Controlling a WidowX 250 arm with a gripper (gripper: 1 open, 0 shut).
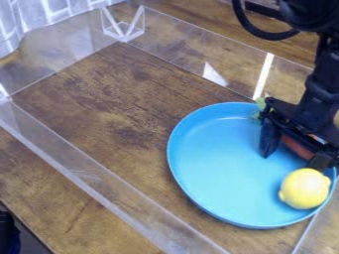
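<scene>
A black gripper [284, 134] reaches down from the upper right over the right side of a blue plate [219, 164]. Its fingers are around a reddish object [298, 147] at the plate's right edge, mostly hidden by the gripper; whether it is held is unclear. A yellow lemon-like ball [303, 189] sits on the plate's lower right, just below the gripper. A small green item [260, 109] shows behind the fingers at the plate's upper rim.
A wooden table [99, 109] with clear plastic walls surrounds the plate; its left and middle are bare. A white cloth [20, 20] lies at the top left.
</scene>
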